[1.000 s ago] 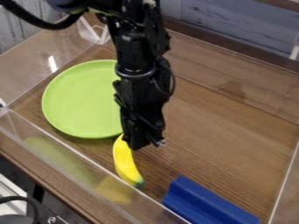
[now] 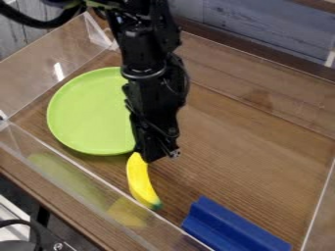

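The black arm reaches down from the top centre, its gripper [image 2: 155,148] low over the wooden surface, just above and right of the tip of a yellow banana [image 2: 141,179] with a green end. The fingertips are dark and small; nothing shows between them, and the gripper looks shut. A green plate [image 2: 76,123] lies left of the arm, partly hidden behind it.
A blue block [image 2: 233,226] lies at the lower right. Clear walls [image 2: 46,160] edge the wooden tray at the left and front. The tray's right half [image 2: 262,137] is bare wood except for the blue block.
The gripper has shifted slightly to the left and up over the last second. The banana, plate and blue block look unmoved.
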